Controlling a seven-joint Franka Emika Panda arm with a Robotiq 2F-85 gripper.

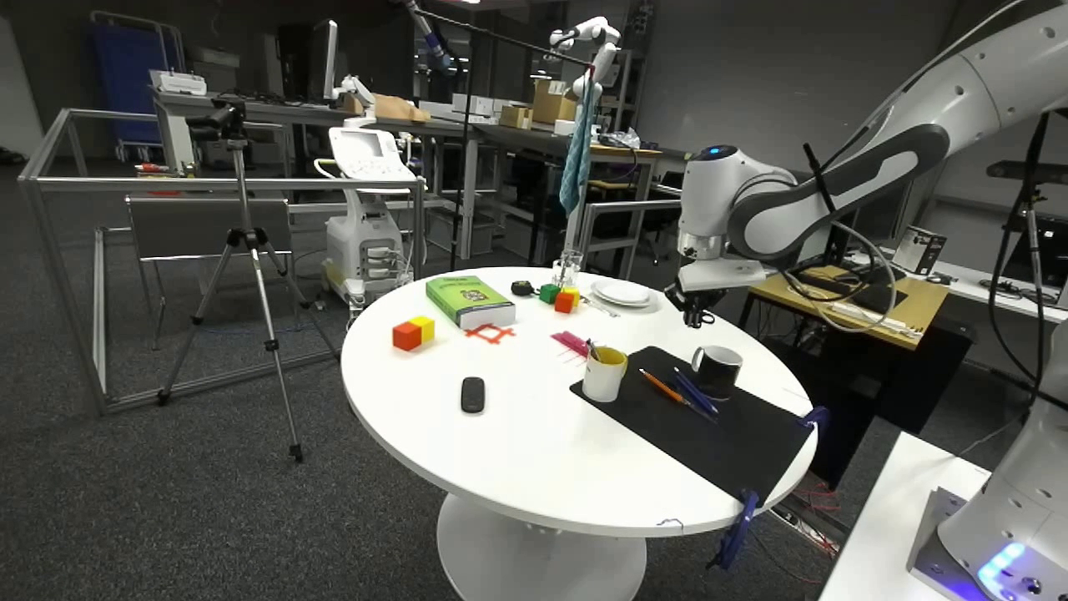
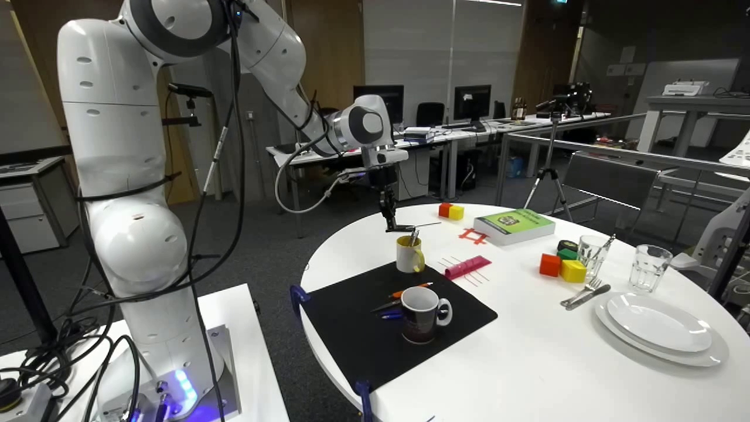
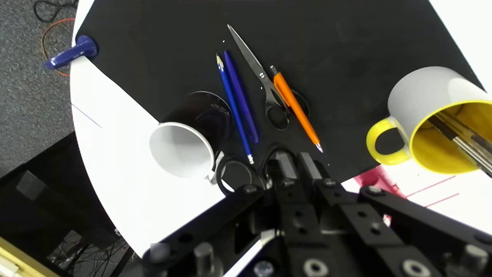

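My gripper is raised above the round white table, shut on a pair of black-handled scissors (image 3: 234, 162). In the wrist view, their dark finger loops stick out beside the fingertips; much of the rest is hidden by the gripper. From the second exterior view, a thin blade (image 2: 426, 224) points sideways from below the gripper (image 2: 388, 217). A second pair of scissors (image 3: 251, 57) rests on the black mat (image 3: 350, 50), next to an orange pen (image 3: 295, 108), a blue pen (image 3: 240, 94) and a blue pencil (image 3: 234, 110).
A black mug with white inside (image 2: 419, 320) stands on the mat. At its edge is a white mug with yellow inside (image 2: 409, 254), holding brushes. Farther off are a green book (image 1: 471, 300), colored blocks (image 1: 407, 335), plates (image 1: 622, 291) and glasses (image 2: 650, 267).
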